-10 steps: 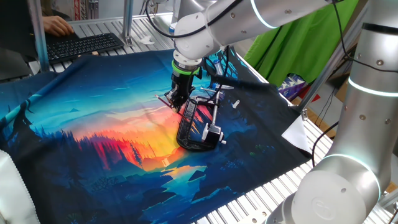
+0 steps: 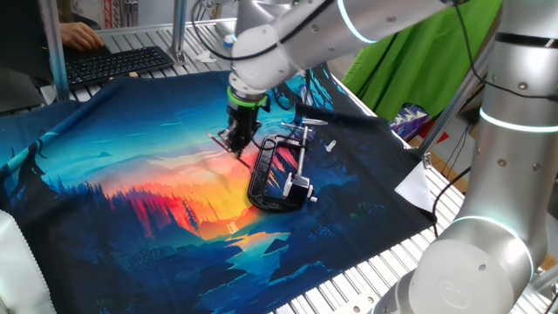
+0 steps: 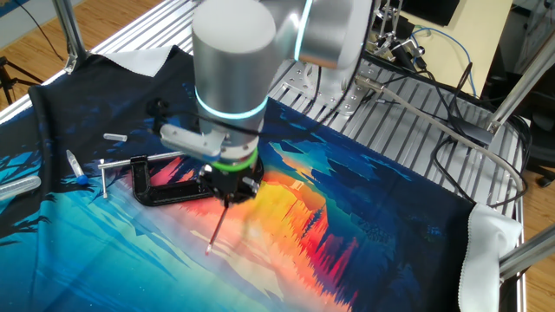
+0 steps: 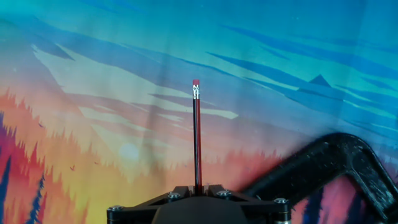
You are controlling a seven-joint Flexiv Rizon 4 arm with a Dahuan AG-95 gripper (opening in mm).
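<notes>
A dark pencil with a red stripe, a silver ferrule and a red eraser (image 4: 197, 137) juts out from my gripper in the wrist view. My gripper is shut on it; the held part is hidden by the gripper body. In exterior view 2 the pencil (image 3: 216, 232) slants down and forward from the gripper (image 3: 228, 199). Exterior view 1 has the gripper (image 2: 234, 150) low over the printed cloth, just left of a black C-clamp (image 2: 259, 181). Whether the pencil touches the cloth is unclear.
The C-clamp (image 3: 143, 186) lies close beside the gripper. A blue-capped tube (image 3: 75, 165), a small white piece (image 3: 114, 137) and a clear tube (image 3: 19, 187) lie beyond it. A person's hand (image 2: 77, 35) rests at a keyboard (image 2: 118, 63). Much of the cloth's left side is bare.
Over the last second my gripper has shifted left in exterior view 1, away from the clamp, carrying the pencil along. Over the last second it has moved only a little. The clamp lies where it was.
</notes>
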